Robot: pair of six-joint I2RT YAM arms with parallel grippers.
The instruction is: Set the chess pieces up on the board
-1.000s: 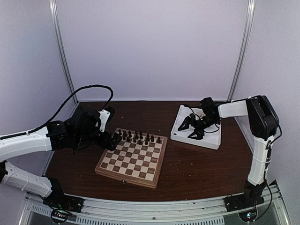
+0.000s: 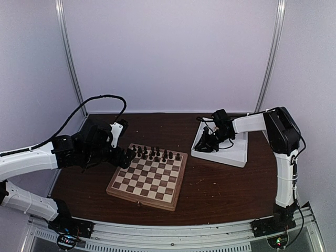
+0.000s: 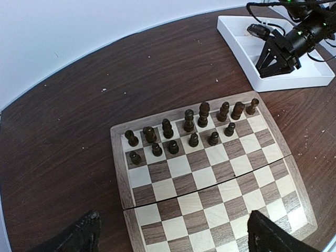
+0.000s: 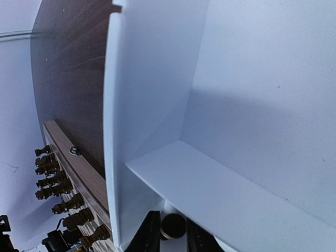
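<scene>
The wooden chessboard [image 2: 145, 185] carries dark pieces [image 3: 188, 121] in two rows along its far side; the near squares are bare. My left gripper [image 2: 126, 157] hangs open above the board's far left, its two fingers spread in the left wrist view. My right gripper is down in the white tray [image 2: 231, 157], its fingers either side of a dark round piece [image 4: 173, 226] in a narrow compartment; whether they grip it is unclear.
Bare dark table [image 2: 220, 194] lies in front of the tray and around the board. Pale walls enclose the sides and back. The tray has internal dividers [image 4: 220, 194].
My right arm has moved leftward within the tray, and its fingers appear closer together than a second ago. The left arm and board pieces are unchanged.
</scene>
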